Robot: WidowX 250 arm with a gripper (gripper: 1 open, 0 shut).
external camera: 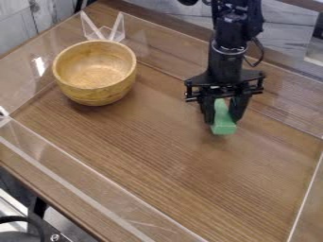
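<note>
A black gripper (222, 98) comes down from the top at the right of the wooden table, its fingers around or just over a small green object (224, 128). The object's upper part is hidden by the gripper, and whether the fingers touch it is unclear.
A tan round bowl (94, 66) stands at the upper left, apart from the gripper. The front and middle of the table (151, 180) are clear. A white wall borders the back, and a dark cable lies at the lower left corner.
</note>
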